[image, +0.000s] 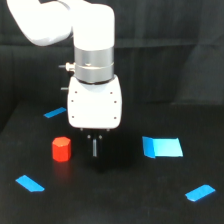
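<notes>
My gripper (94, 146) hangs below the white arm head, centred left of middle over the dark table, its thin dark fingers pointing down; whether they are apart is unclear. A red block (61, 148) stands to its left, apart from it. A light-blue square (167, 147) with a darker blue side piece lies to the right.
Blue tape strips lie at front left (29, 183), front right (200, 192) and back left (55, 111) on the black table (120, 195). The middle front of the table is clear. A dark curtain hangs behind.
</notes>
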